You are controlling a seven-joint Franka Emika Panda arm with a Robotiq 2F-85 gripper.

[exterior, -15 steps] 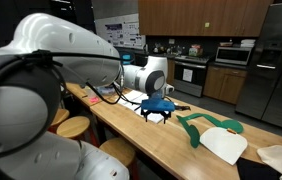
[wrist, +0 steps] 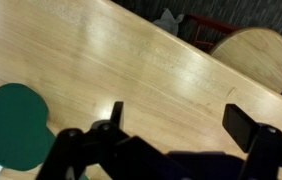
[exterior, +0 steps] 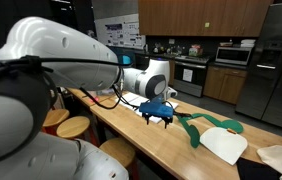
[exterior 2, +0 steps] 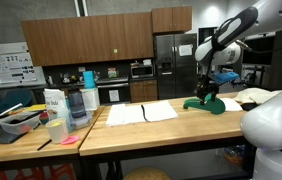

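My gripper stands open over bare wood, its two black fingers wide apart with nothing between them. In exterior view 1 the gripper (exterior: 158, 121) is above the table, left of a long, flat green piece (exterior: 191, 132). A dark green rounded end (wrist: 13, 128) lies at the left edge of the wrist view, on something white and outside the fingers. Beside the green piece lies a white flat item (exterior: 224, 145). What these flat pieces are is hard to tell.
The wooden table (exterior: 171, 150) has clear room below and in front of the gripper. A black item (exterior: 257, 170) and another pale flat piece (exterior: 281, 157) lie to the right. White sheets (exterior 2: 141, 113) cover part of the table, and round stools (wrist: 253, 60) stand along its edge.
The arm has shifted slightly, and the gripper appears a little lower in exterior view 1. The flat items on the table have not moved.
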